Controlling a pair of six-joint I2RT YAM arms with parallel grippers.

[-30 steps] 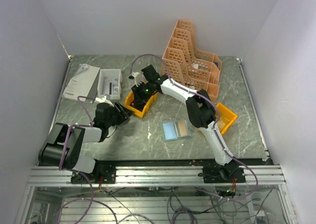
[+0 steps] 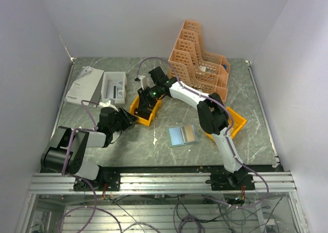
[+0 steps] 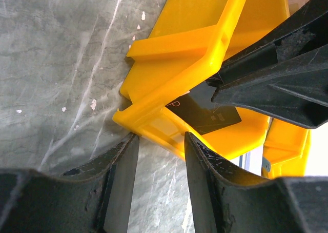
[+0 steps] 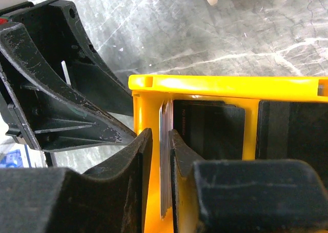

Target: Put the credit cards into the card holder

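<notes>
The yellow card holder (image 2: 152,117) sits at the centre-left of the table, holding black cards (image 4: 207,130) and a thin stack of pale card edges (image 4: 165,161) in one slot. My left gripper is at the holder's near end, its fingertips on either side of the yellow wall; whether they grip it I cannot tell. My right gripper is over the holder, fingertips close together at the stack of thin cards; whether it holds any is unclear.
A white box (image 2: 114,78) and flat folder stand back left, peach racks (image 2: 189,53) at the back. A second yellow container (image 2: 238,121) is at right, and a card pack (image 2: 183,135) lies front centre.
The holder and my right gripper have shifted slightly compared with one second ago, with the holder standing a little more upright in the top view. Little differs from a second ago.
</notes>
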